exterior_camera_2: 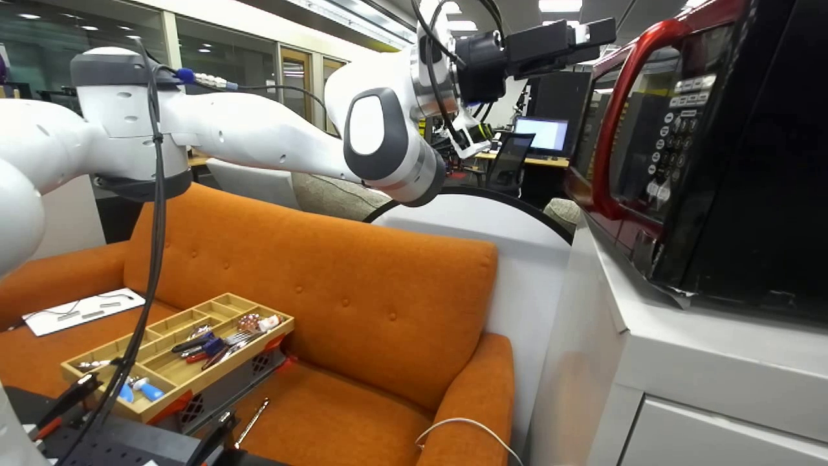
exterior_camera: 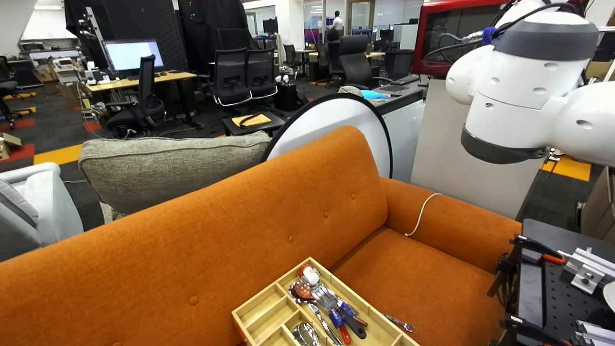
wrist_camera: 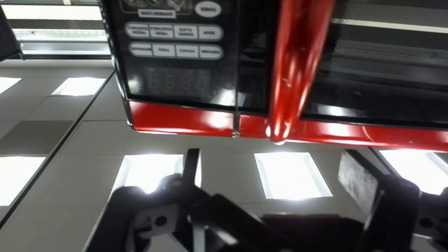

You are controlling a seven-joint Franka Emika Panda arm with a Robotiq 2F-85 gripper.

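A red and black microwave [exterior_camera_2: 698, 140] stands on a white cabinet at the right of exterior view 2, its door closed as far as I can see. Its curved red handle [exterior_camera_2: 621, 116] faces my gripper [exterior_camera_2: 601, 40], which is raised about level with the handle's upper end, apart from it. Upside down in the wrist view, the handle [wrist_camera: 296, 63] and the button panel [wrist_camera: 176, 42] fill the upper part. My gripper is open there, with only the ceiling showing between its wide-set fingers. Exterior view 1 shows the arm but not the gripper.
An orange sofa [exterior_camera_2: 372, 287] carries a wooden tray [exterior_camera_2: 182, 384] of utensils. The white cabinet [exterior_camera_2: 706, 349] under the microwave bounds the right side. A cable [exterior_camera_2: 158, 194] hangs from the arm. Air between gripper and handle looks clear.
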